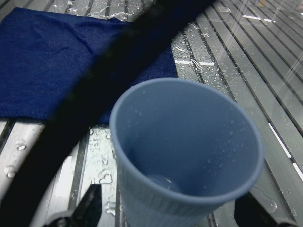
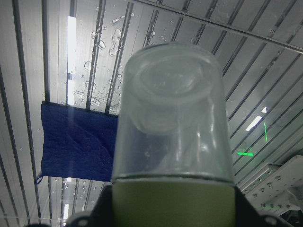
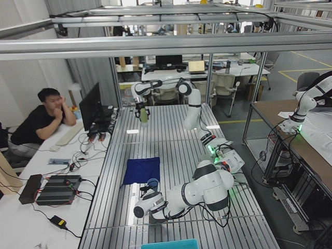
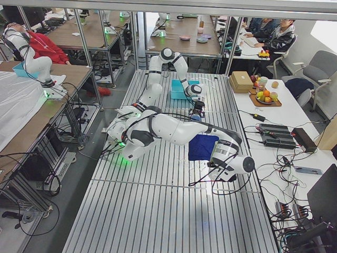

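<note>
In the left wrist view a blue cup (image 1: 180, 189) stands upright on the wet slatted table, between the fingertips of my left gripper; whether they grip it is unclear. In the camera left view the cup (image 3: 152, 183) is partly behind that arm. My right gripper (image 3: 142, 112) is raised at the far end, shut on a green-banded clear bottle (image 3: 143, 118), whose clear base fills the middle of the right wrist view (image 2: 170, 109). A dark blue cloth (image 3: 140, 170) lies flat beside the cup, on the side toward the far end.
A turquoise bin (image 3: 168, 245) sits at the near table end. The side desk (image 3: 39, 228) carries electronics, cables and a monitor, with a seated person beside it. Bare slats (image 4: 158, 221) surround the cloth, with water drops near the cup.
</note>
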